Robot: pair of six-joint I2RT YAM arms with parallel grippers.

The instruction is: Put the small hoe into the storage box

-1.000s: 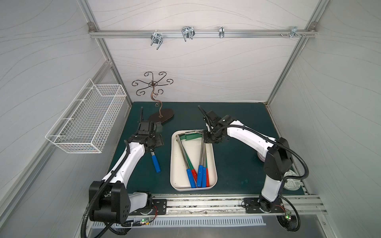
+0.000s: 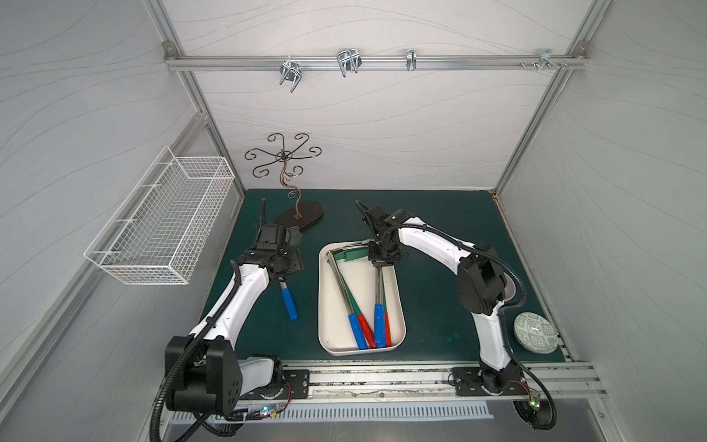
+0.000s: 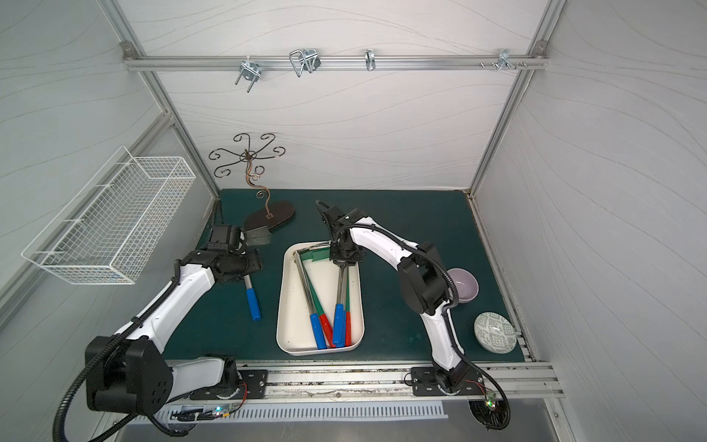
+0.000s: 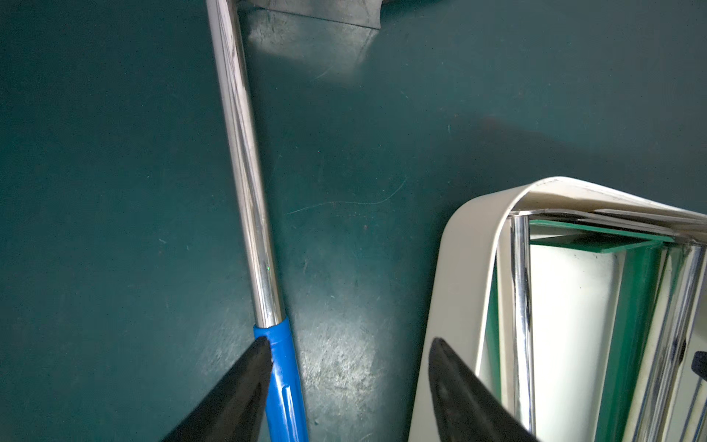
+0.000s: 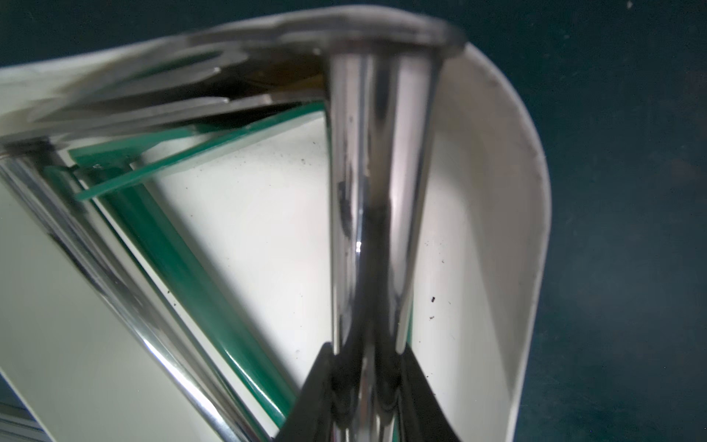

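Observation:
A white tray holds long tools with metal shafts, green parts and blue and red handles. My right gripper is down at the tray's right side, its fingers around a metal shaft; whether they are clamped on it is unclear. A tool with a blue handle, metal shaft and flat blade lies on the mat left of the tray. My left gripper hangs open above it. Which tool is the small hoe, I cannot tell for sure.
A white wire basket is mounted on the left wall. A scrolled metal stand stands at the back left. A lidded patterned dish and a purple bowl sit at the right. The back right mat is clear.
My right gripper has shifted slightly left over the tray, its arm folding inward, and the tools and tray have moved slightly right. The left arm looks unchanged.

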